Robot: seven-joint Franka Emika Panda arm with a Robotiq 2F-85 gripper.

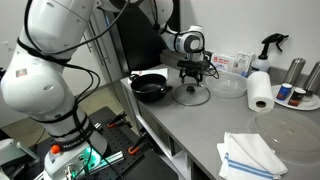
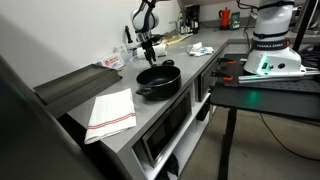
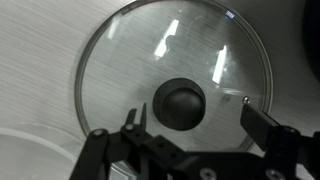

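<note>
A round glass lid [image 1: 203, 98] with a silvery metal rim lies flat on the counter, its black knob [image 3: 180, 104] in the middle. The open gripper hangs over this lid, one finger [image 3: 128, 142] to the left of the knob and the other finger [image 3: 258, 124] to its right. Nothing sits between the fingers. In the first exterior view the gripper [image 1: 194, 76] appears just above the knob. A black pan [image 1: 151, 92] stands beside the lid, with its dark inside facing up; in the second exterior view the same pan [image 2: 160, 80] is nearest the counter edge.
Clear plastic or glass bowls [image 1: 230, 84] stand behind the lid, with a paper towel roll [image 1: 260, 92] farther right. A folded white towel [image 1: 250, 156] lies near the front right. Another cloth [image 2: 110, 113] lies beyond the pan. Bare counter [image 1: 195, 125] separates lid and towel.
</note>
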